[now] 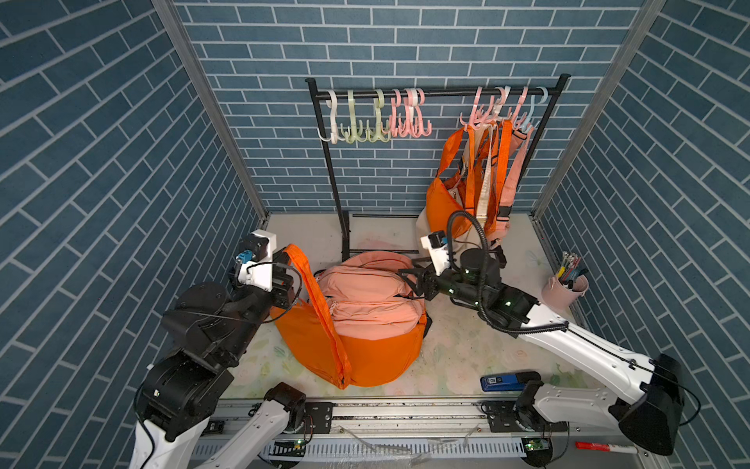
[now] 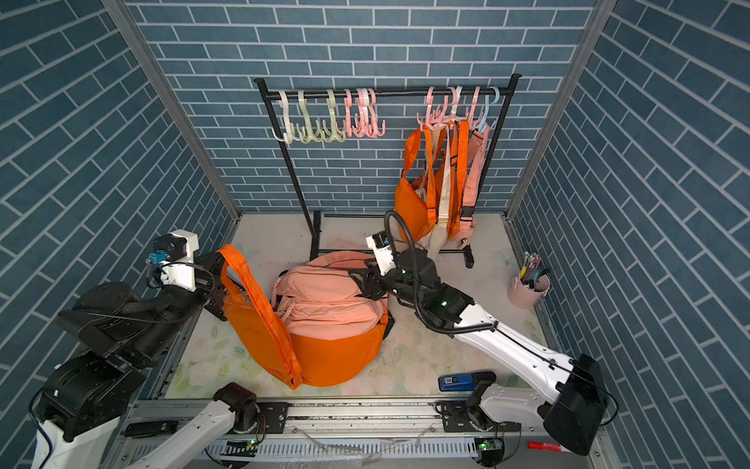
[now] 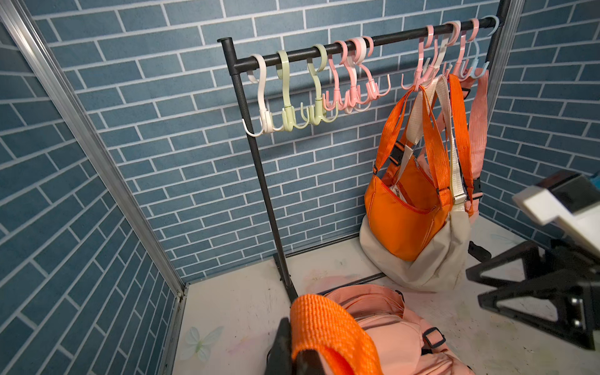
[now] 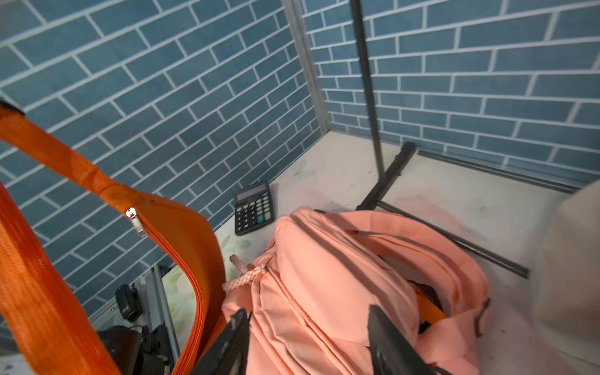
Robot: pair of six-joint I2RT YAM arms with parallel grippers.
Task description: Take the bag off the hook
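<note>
An orange bag [image 1: 304, 344] at the left front hangs by its strap [image 3: 328, 325] from my left gripper [image 1: 277, 277], shut on that strap. My right gripper [image 1: 418, 277] is open over a pink bag [image 4: 325, 281] with an orange bottom, lying on the table, nothing held between its fingers. More bags [image 3: 406, 225] in orange, cream and pink hang from hooks [image 3: 431, 62] on the right of the black rail; the hooks on its left are empty.
The black rack [image 2: 289, 164] stands at the back. A calculator [image 4: 253, 206] lies at the left. A pen cup [image 1: 562, 289] and a blue object [image 1: 504, 381] are on the right. Bare table shows at back left.
</note>
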